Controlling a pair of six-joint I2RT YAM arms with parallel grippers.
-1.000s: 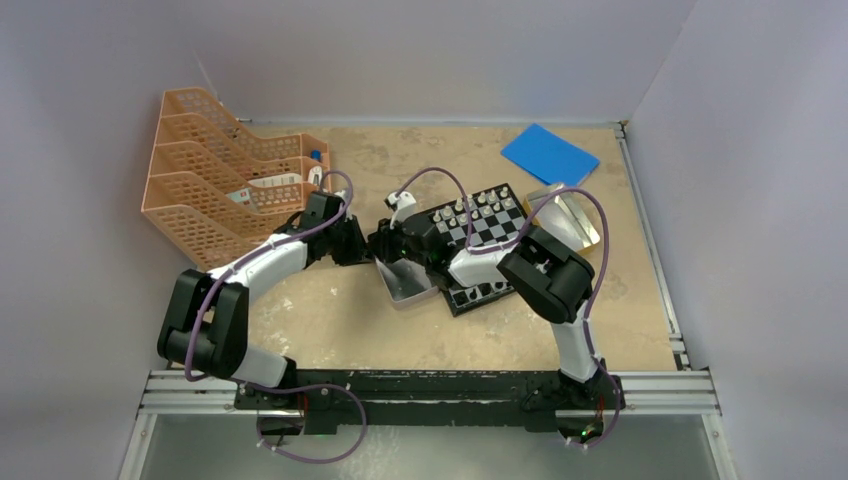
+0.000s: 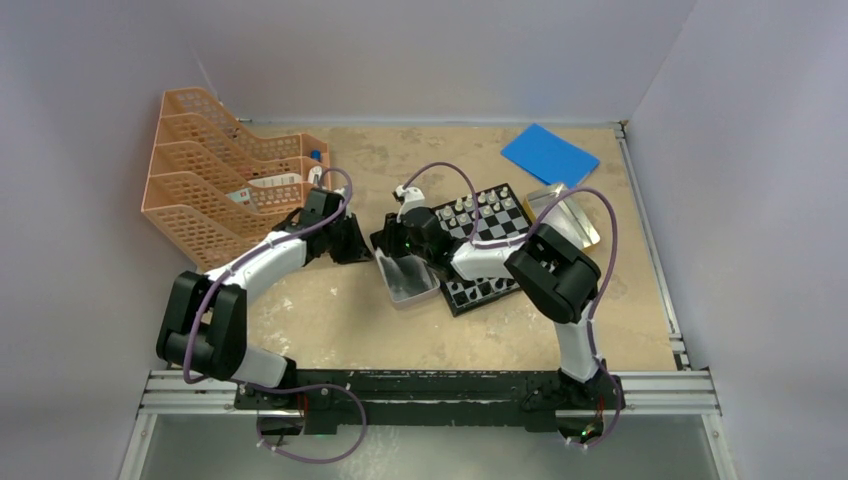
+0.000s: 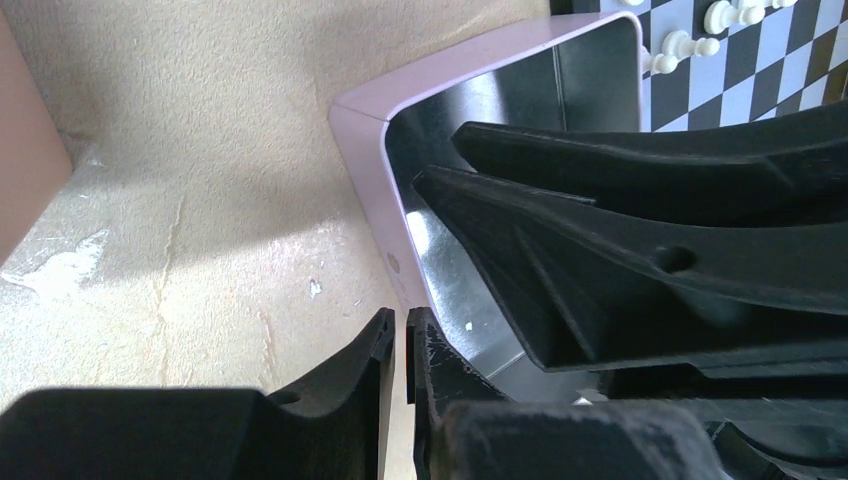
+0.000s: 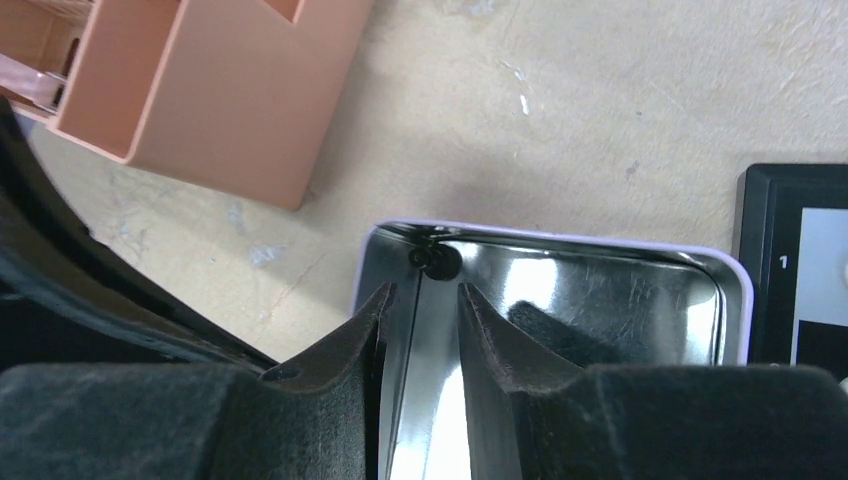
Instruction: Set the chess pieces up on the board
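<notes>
One black chess piece (image 4: 440, 262) lies in the corner of the pale-rimmed tray (image 4: 560, 236) in the right wrist view. My right gripper is over that corner, open, its fingertips apart and short of the piece. The left gripper is at the outer side of the tray wall (image 3: 362, 165), its fingers nearly together; nothing shows clearly between them. To the tray's right is the chessboard (image 2: 505, 225), with white pieces (image 2: 485, 199) at its far end and black pieces (image 2: 472, 294) at its near end. The right arm hides much of the board's middle.
An orange slotted rack (image 2: 215, 150) stands close on the left. Beyond the board lie a blue sheet (image 2: 550, 154) and a second tray (image 2: 591, 237) on the right. The table's front left is clear.
My right gripper has shifted slightly away from the front edge and to the right since a second ago, staying over the tray's far corner. The left arm and tray look unmoved.
</notes>
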